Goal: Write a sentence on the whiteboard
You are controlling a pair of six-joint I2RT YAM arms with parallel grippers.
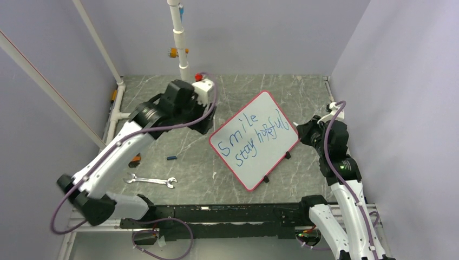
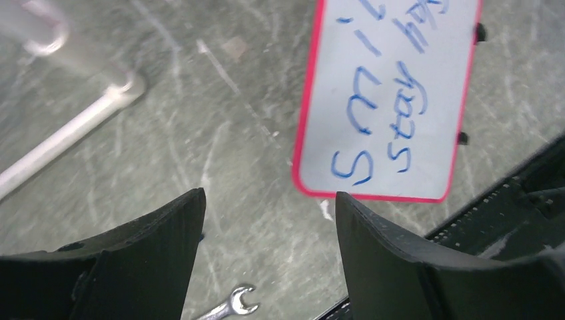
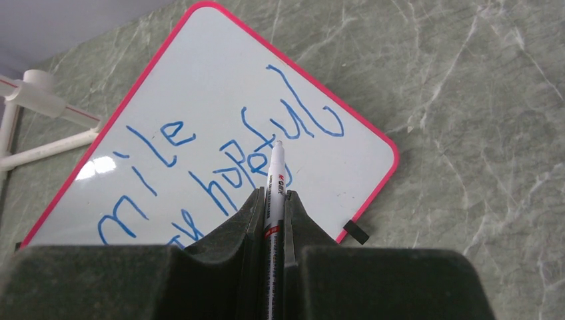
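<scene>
The whiteboard (image 1: 254,173) with red edging lies tilted on the grey table, bearing blue handwriting "smile stay hopeful". My left gripper (image 1: 205,122) hangs at the upper left of the board, blurred in the top view; its fingers stand apart and empty in the left wrist view (image 2: 270,207). My right gripper (image 1: 300,130) is at the board's right corner, shut on a white marker (image 3: 274,207), whose capped or pale end points over the writing in the right wrist view.
A wrench (image 1: 151,180) and a small blue object (image 1: 171,157) lie on the left of the table (image 1: 189,184). White pipes (image 1: 116,108) line the left and back. Black clips sit on the board's lower right edge.
</scene>
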